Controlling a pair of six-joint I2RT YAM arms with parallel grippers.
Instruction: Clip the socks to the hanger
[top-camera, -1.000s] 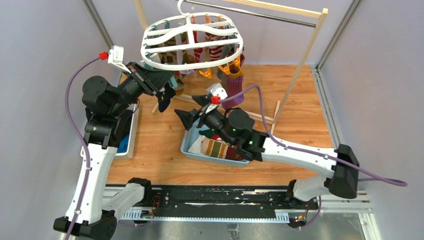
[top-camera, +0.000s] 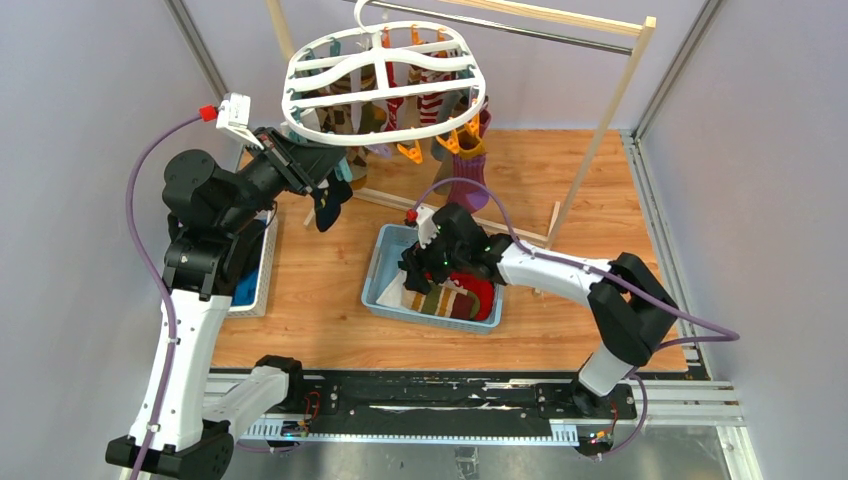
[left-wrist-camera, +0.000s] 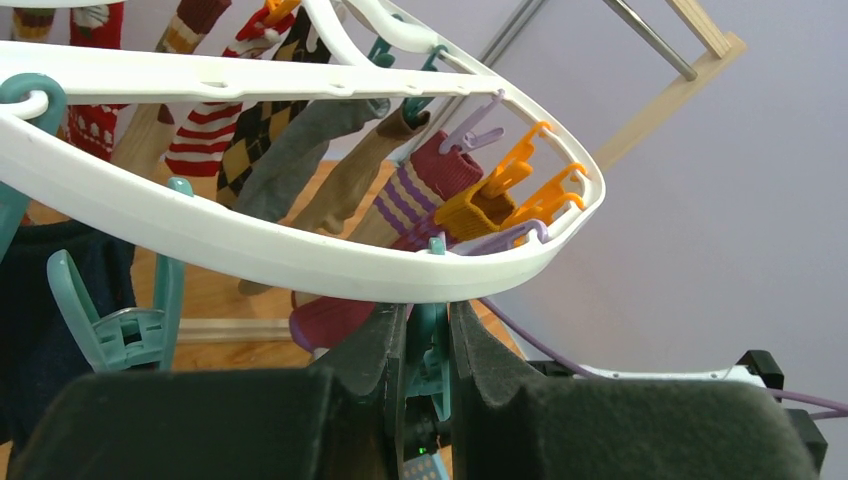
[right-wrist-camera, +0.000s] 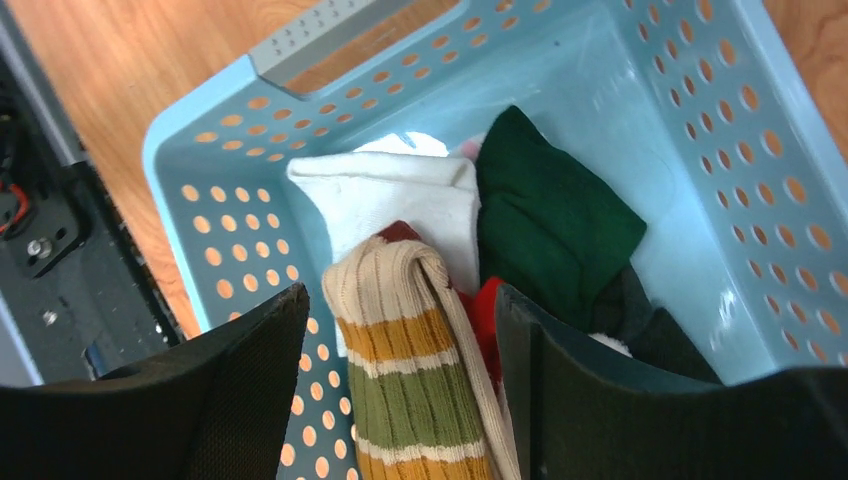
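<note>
Overhead hangs the white oval hanger (top-camera: 384, 136) with several clipped socks dangling below it. My left gripper is shut on a teal clip (left-wrist-camera: 428, 370) just under the hanger's rim. A dark sock (left-wrist-camera: 65, 310) hangs by a neighbouring teal clip (left-wrist-camera: 130, 335). Down in the blue basket (right-wrist-camera: 600, 60), a striped sock (right-wrist-camera: 410, 370) in orange, cream and green lies with its cuff upward. Over that cuff my right gripper stands part open, one finger to each side, not visibly gripping it.
White socks (right-wrist-camera: 420, 190) and a dark green sock (right-wrist-camera: 550, 215) also lie in the blue basket. At the left stands a white basket (top-camera: 265, 265), partly behind my left arm. A wooden frame (top-camera: 600, 130) rises around the hanger.
My right gripper has come down from above the basket into it, and its arm has drawn in. The left arm stays put; the dark sock near it has swung slightly.
</note>
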